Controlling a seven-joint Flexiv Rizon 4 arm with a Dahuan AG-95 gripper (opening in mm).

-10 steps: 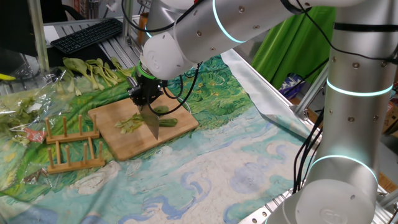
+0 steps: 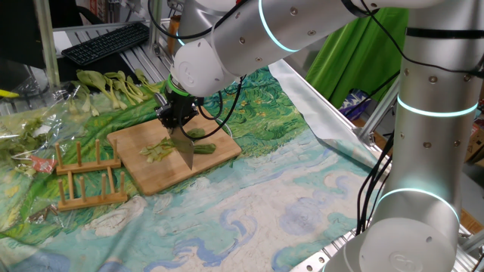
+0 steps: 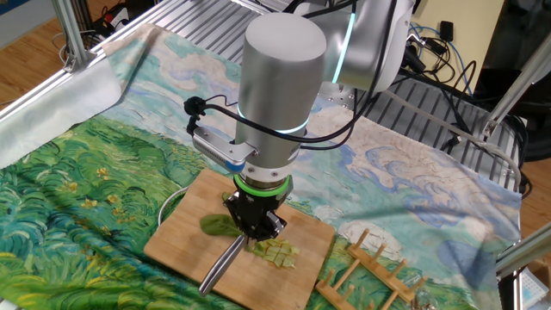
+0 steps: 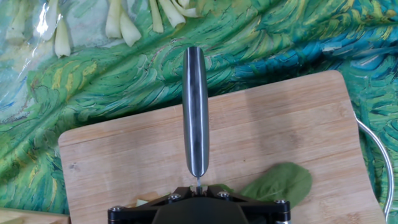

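Note:
My gripper is over the cutting board, shut on a knife. In exterior view 1 the knife's blade points down toward the board. Its metal handle sticks out from between the fingers in the wrist view, and the handle shows at the near side in exterior view 2 too. Cut green vegetable pieces lie on the wooden cutting board, with a leafy end beside them. Whether the blade's edge touches the vegetable cannot be told. The gripper body hides only a small part of the board in the wrist view.
A wooden peg rack stands close to the board's left side in exterior view 1. Whole leafy greens lie behind it, and a clear plastic bag with greens is at the left. The cloth in front is clear.

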